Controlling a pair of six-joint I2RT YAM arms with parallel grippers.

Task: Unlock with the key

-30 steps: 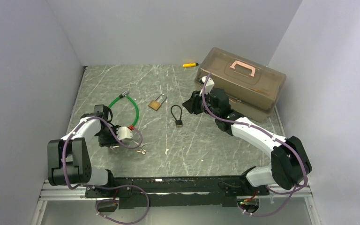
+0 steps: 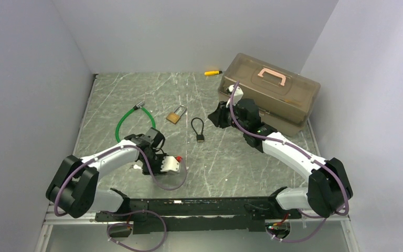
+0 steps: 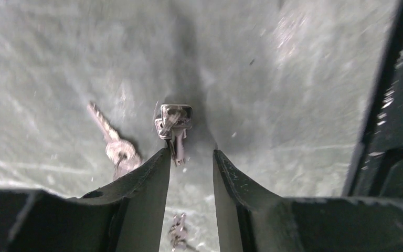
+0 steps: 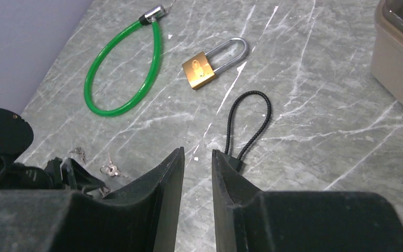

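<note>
In the left wrist view, my left gripper hangs low over the table, its fingers apart. A small metal key set [image 3: 174,123] lies beyond the fingertips, its lower end close beside the left one; whether they touch I cannot tell. Another key [image 3: 118,149] rests left of it, and more keys [image 3: 178,233] show lower down. My right gripper is also open and empty, held above the table. Three locks lie apart: a brass padlock [image 2: 173,117] with its shackle, a black cable lock [image 2: 200,137] and a green loop lock [image 2: 119,126].
A brown toolbox [image 2: 272,86] stands at the back right, close to the right arm. The yellow-handled tool [image 2: 212,73] lies at the back edge. The table's front middle [image 2: 225,173] is clear.
My left arm has swung right and toward the front edge, its gripper now over the keys that showed beside it before. The right arm has shifted only slightly.
</note>
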